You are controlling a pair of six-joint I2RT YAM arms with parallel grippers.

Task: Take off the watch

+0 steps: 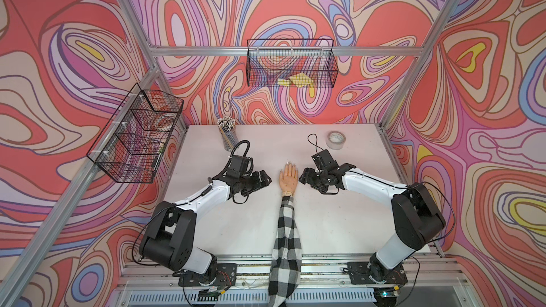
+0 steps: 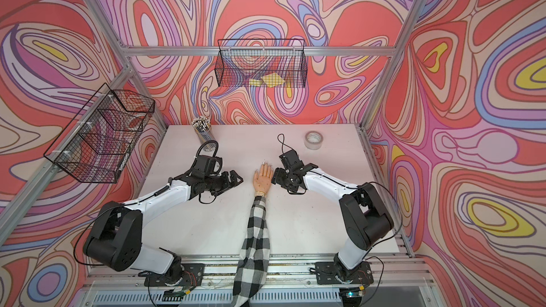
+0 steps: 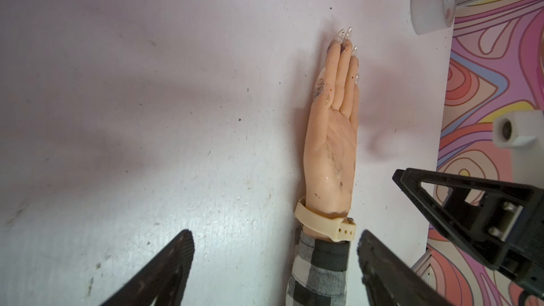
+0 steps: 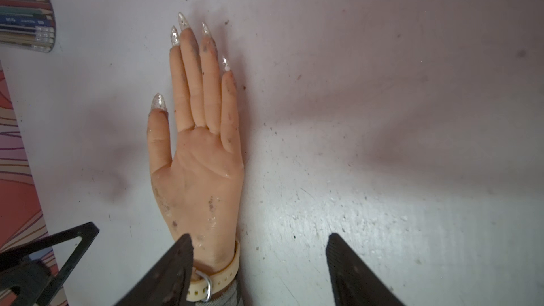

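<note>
The watch's cream strap (image 3: 319, 222) circles the wrist of a mannequin hand (image 3: 330, 164), which lies palm up on the table. A metal buckle (image 4: 205, 285) shows in the right wrist view, and the holed strap end (image 3: 344, 230) in the left wrist view. Whether the strap is fastened I cannot tell; the watch face is out of sight. My left gripper (image 1: 266, 179) is left of the hand, open and empty. On the other side, my right gripper (image 1: 304, 176) is close beside the hand, its fingers (image 4: 174, 269) apart with nothing between them.
A checked sleeve (image 1: 286, 238) runs from the wrist over the front edge. At the back stand a pencil holder (image 1: 228, 136) on the left and a tape roll (image 1: 335, 139) on the right. Both sides of the table are mostly clear.
</note>
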